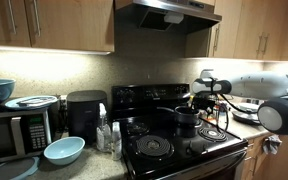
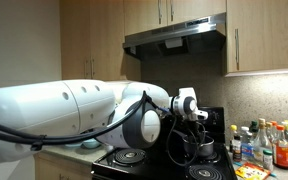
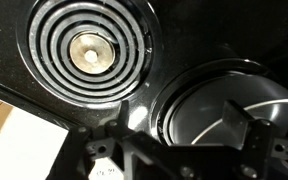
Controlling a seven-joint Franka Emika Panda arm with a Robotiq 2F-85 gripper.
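A dark pot [image 1: 187, 116] stands on the black stove [image 1: 156, 172], toward its rear right side. In exterior view 2, the same pot [image 2: 198, 148] is just below my gripper [image 2: 195, 128]. The wrist view shows a rounded dark pot [image 3: 199, 105] at the right, with a thin pale curve across it. To its left is a bare coil burner [image 3: 92, 55]. My gripper stands open over the pot's near-left edge, its fingers [image 3: 246, 128] wide apart. I see nothing held between them; whether a finger touches the pot cannot be told.
Bottles [image 2: 266, 145] crowd the counter beside the stove. On the other side are spray bottles [image 1: 103, 130], a light-blue bowl [image 1: 64, 151], a black appliance [image 1: 86, 112] and a microwave [image 1: 14, 137]. The range hood [image 1: 169, 17] hangs above. The stove's front burner [image 1: 154, 146] is clear.
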